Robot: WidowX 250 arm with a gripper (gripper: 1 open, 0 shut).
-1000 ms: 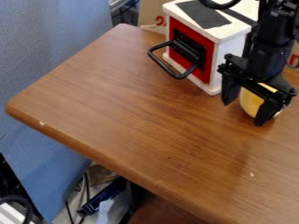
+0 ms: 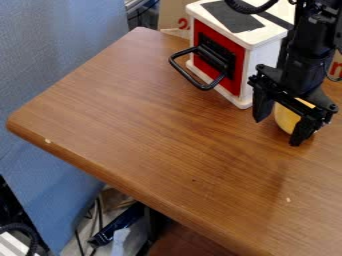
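Note:
My black gripper (image 2: 278, 123) is at the right of the view, low over the wooden table, around a yellow round object (image 2: 286, 114) that is partly hidden by the fingers. Whether the fingers press on it or only stand around it is unclear. Just left and behind is a white box (image 2: 259, 31) with a red front panel and a black handle (image 2: 186, 70) sticking out toward the table's middle.
The wooden table (image 2: 134, 140) is bare across the middle and left. A blue-grey cloth surface (image 2: 54, 70) borders its left edge. Cables and clutter lie below the front left edge. A cardboard box (image 2: 174, 15) stands behind.
The gripper has shifted very slightly at the yellow object; otherwise little has visibly changed.

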